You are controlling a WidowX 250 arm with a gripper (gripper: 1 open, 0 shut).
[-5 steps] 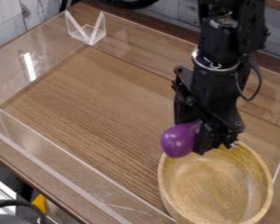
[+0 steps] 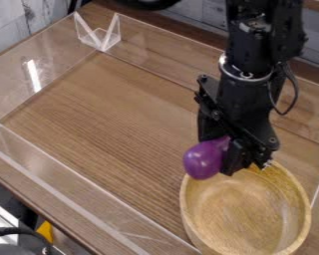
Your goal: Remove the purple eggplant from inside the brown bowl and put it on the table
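Observation:
The purple eggplant (image 2: 202, 160) is at the lower end of my black gripper (image 2: 226, 149), which is shut on it. Its rounded end faces the camera, while the gripper hides the back part. In the picture the eggplant overlaps the upper left rim of the brown bowl (image 2: 245, 214), and it appears raised above that rim. Nothing lies on the visible bottom of the bowl, which sits at the lower right of the table.
Bare wood stretches to the left of the bowl and across the middle of the table. A clear V-shaped corner piece stands at the back left. Black cables (image 2: 19, 237) lie at the lower left, beyond the table edge.

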